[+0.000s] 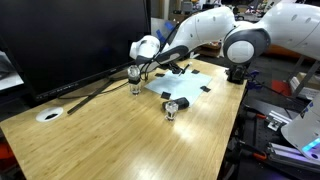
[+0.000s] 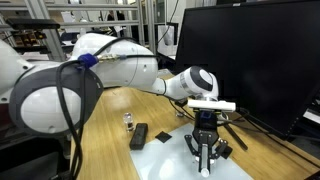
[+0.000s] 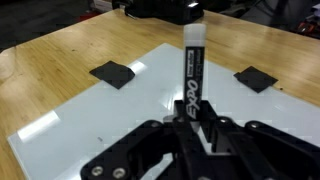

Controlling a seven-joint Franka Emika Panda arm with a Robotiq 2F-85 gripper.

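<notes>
In the wrist view a marker (image 3: 193, 75), with a white end and a black EXPO label, stands up between the dark fingers of my gripper, which is shut on it. Exterior view 2 shows the gripper (image 2: 205, 138) over a white sheet (image 2: 165, 158), with the marker's pale end (image 2: 205, 167) pointing toward that camera. The sheet (image 1: 180, 84) lies flat on the wooden table, and no writing can be made out on it. Whether the marker touches the sheet cannot be told.
Dark squares (image 3: 112, 73) lie on the sheet. Near its front edge sits a black eraser-like block (image 1: 176, 104), with a small bottle (image 1: 171, 111) close by. A taller container (image 1: 134, 80) stands to the left. The table's left half (image 1: 90, 145) is mostly clear.
</notes>
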